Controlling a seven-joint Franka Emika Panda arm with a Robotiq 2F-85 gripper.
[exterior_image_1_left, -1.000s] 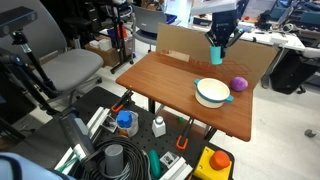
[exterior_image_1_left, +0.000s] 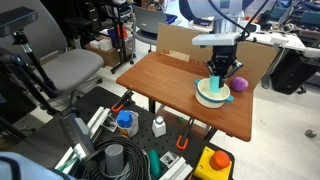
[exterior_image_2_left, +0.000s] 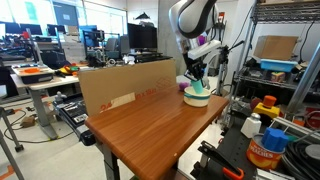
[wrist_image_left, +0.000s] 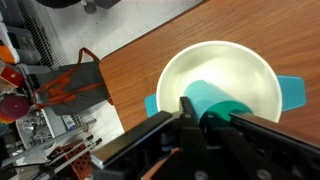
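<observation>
A teal cup-like object (exterior_image_1_left: 215, 84) is held by my gripper, its lower part down inside the white pot (exterior_image_1_left: 211, 99). From the wrist view, the teal object (wrist_image_left: 205, 94) sits between the dark fingers, over the pot's (wrist_image_left: 180, 75) inside. Teal handles stick out on both sides of the pot. Whether the object touches the pot's bottom cannot be told. In the second exterior view the teal object (exterior_image_2_left: 195, 86) rises above the pot's (exterior_image_2_left: 196, 99) rim, under the gripper.
A purple item (exterior_image_1_left: 238, 84) lies on the wooden table (exterior_image_1_left: 165, 80) beyond the pot. The table's left part is bare. A low cardboard panel (exterior_image_1_left: 178, 38) stands along the back edge. Tools and containers crowd the area in front.
My gripper has come down and towards the front with the teal object, from above the table behind the pot into the pot. The pot has stayed put.
</observation>
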